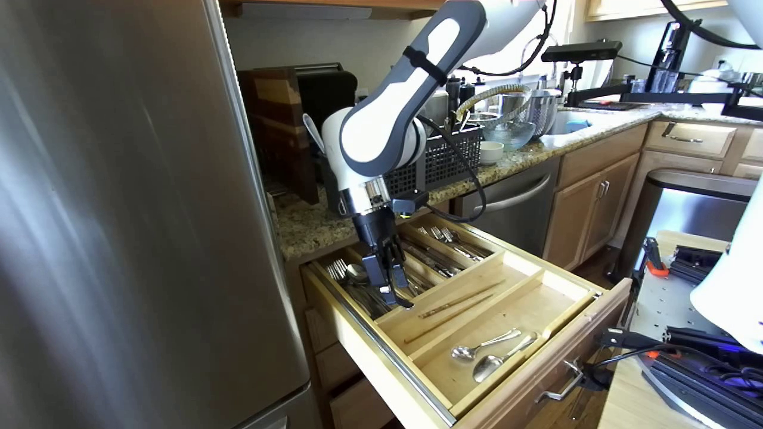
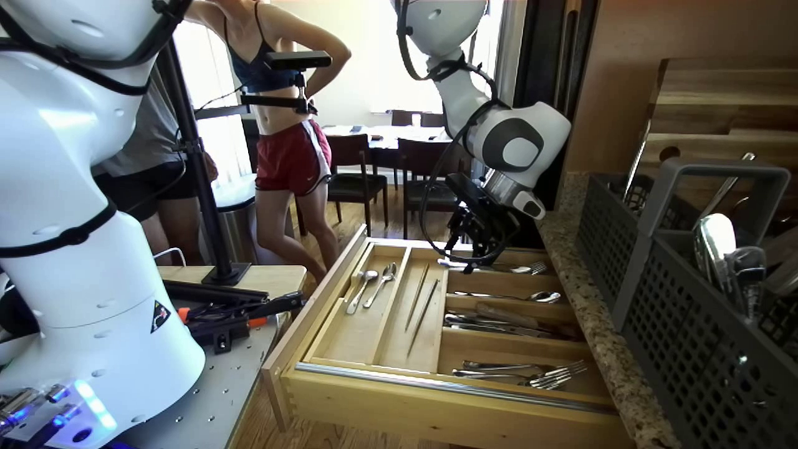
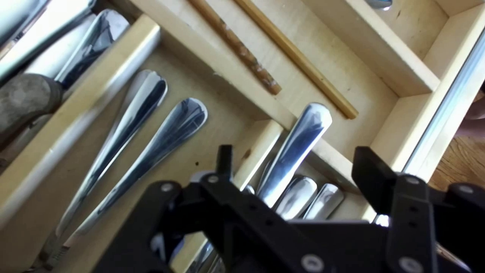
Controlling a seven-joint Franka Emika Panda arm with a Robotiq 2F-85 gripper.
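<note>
In the wrist view my gripper has its two dark fingers well apart. Seen between them is the handle of a shiny metal utensil (image 3: 298,150), its rounded end raised over the divider wall; no touch of the fingers on it shows. The same handle end (image 1: 404,303) juts out below my gripper (image 1: 390,286) in exterior view 1. More silver handles (image 3: 298,198) lie lower in that compartment. The other end of the raised utensil is hidden by the gripper in the wrist view. In exterior view 2, my gripper (image 2: 482,247) is over the drawer's far compartment, fingers hard to make out.
The open wooden drawer (image 1: 429,364) holds two chopsticks (image 1: 461,306) and two spoons (image 1: 490,364) in its front compartments. Forks (image 2: 553,374) and other cutlery fill the back ones. A dark dish rack (image 2: 673,299) stands on the counter, and a steel fridge (image 1: 143,214) flanks the drawer.
</note>
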